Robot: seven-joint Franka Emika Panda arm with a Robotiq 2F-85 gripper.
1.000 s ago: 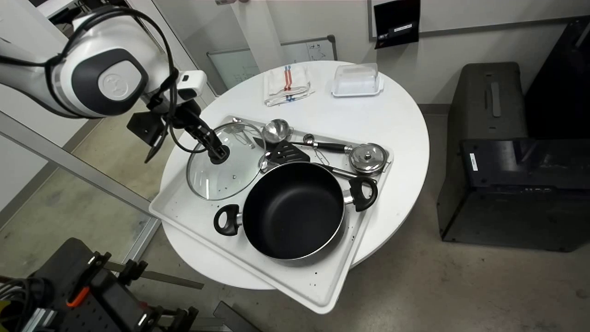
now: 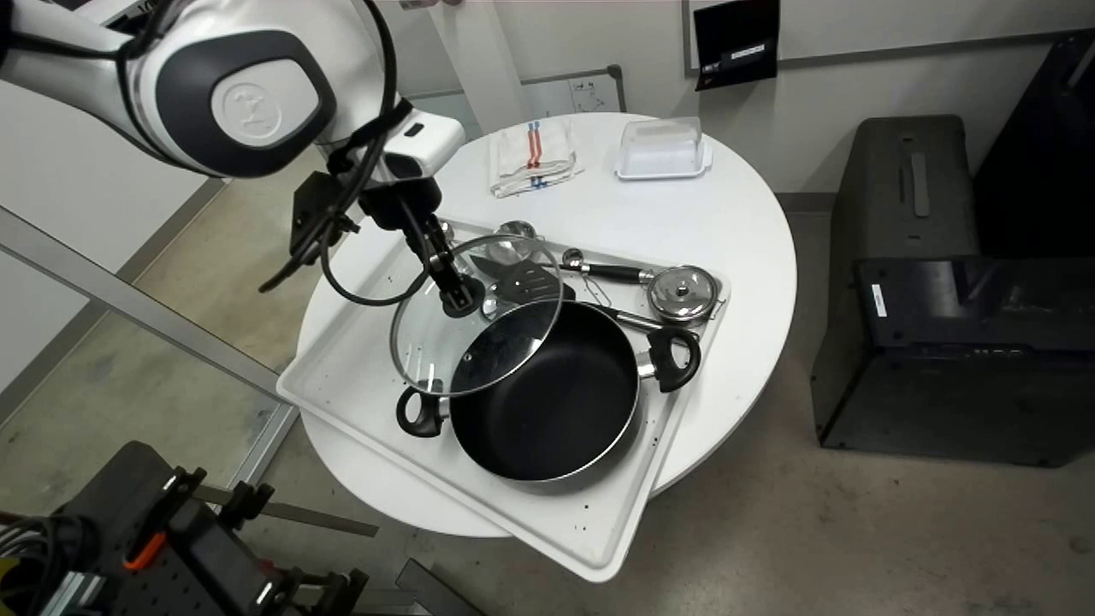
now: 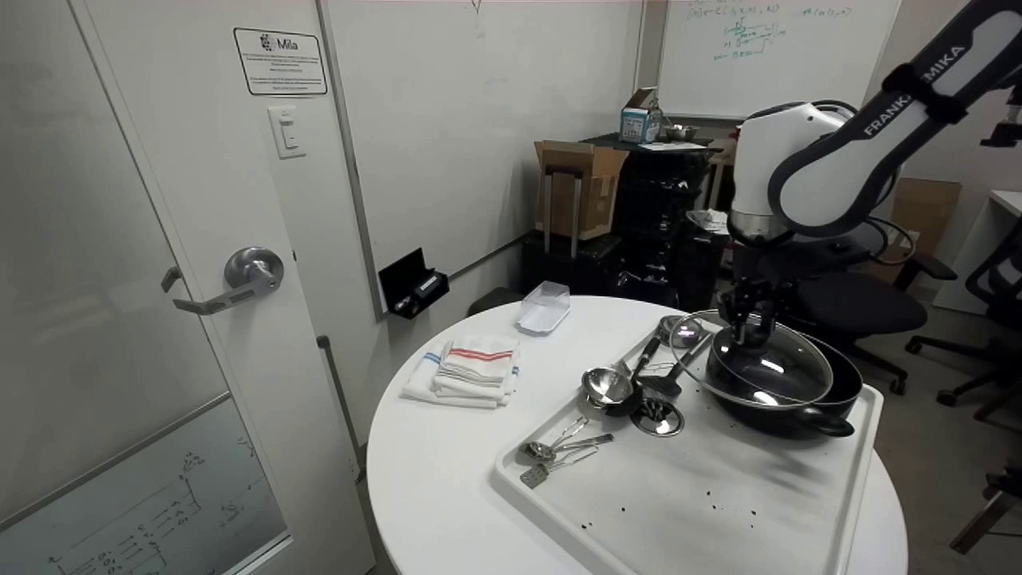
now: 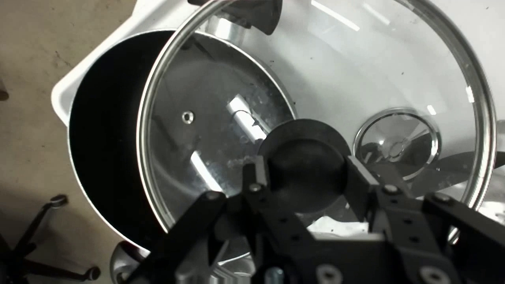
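Note:
My gripper is shut on the round black knob (image 4: 307, 142) of a clear glass lid (image 2: 431, 344). In exterior view 1 the metal-rimmed lid is held over the tray, its right part overlapping the black pot (image 2: 554, 411). The wrist view shows the lid off to one side of the pot, with much of the pot's opening uncovered. In exterior view 2 the lid (image 3: 786, 369) hangs somewhat tilted in front of and above the pot (image 3: 843, 388). The uncovered inside of the pot looks empty.
A white tray (image 2: 344, 380) on the round table bears the pot, a black spatula (image 2: 526, 284), a small lidded pan (image 2: 683, 294) and several utensils. Folded towels (image 2: 534, 157) and a clear box (image 2: 662, 149) lie on the table behind it.
My gripper and the lid have moved right in exterior view 1, from the tray's left side to partly over the pot. The pot has stayed in place.

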